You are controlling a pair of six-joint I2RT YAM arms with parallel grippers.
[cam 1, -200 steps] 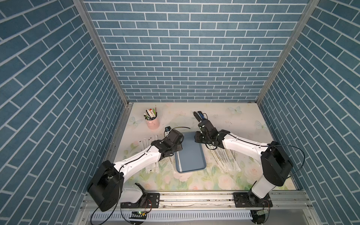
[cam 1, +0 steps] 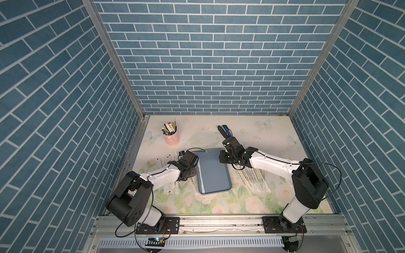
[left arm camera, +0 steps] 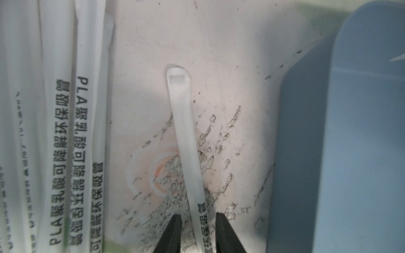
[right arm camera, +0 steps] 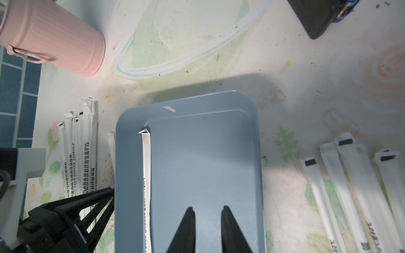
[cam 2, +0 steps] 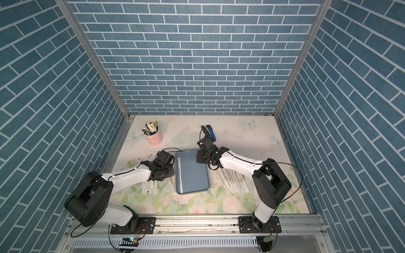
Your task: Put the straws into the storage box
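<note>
The blue-grey storage box (right arm camera: 202,168) lies mid-table with one wrapped straw (right arm camera: 146,177) inside along its left side. My left gripper is open low over a lone straw (left arm camera: 185,126) left of the box, which lies between its fingertips; whether they touch it I cannot tell. More straws (left arm camera: 63,160) lie in a row further left. My right gripper hangs open above the box, nothing seen between its fingers. Another group of straws (right arm camera: 346,177) lies right of the box.
A pink pen bucket (cam 1: 171,137) stands at the back left. Dark objects (cam 2: 211,132) lie behind the box. The back right of the table is clear.
My left gripper has moved from over the box's left edge to the lone straw beside it, coming lower. The right arm has barely moved.
</note>
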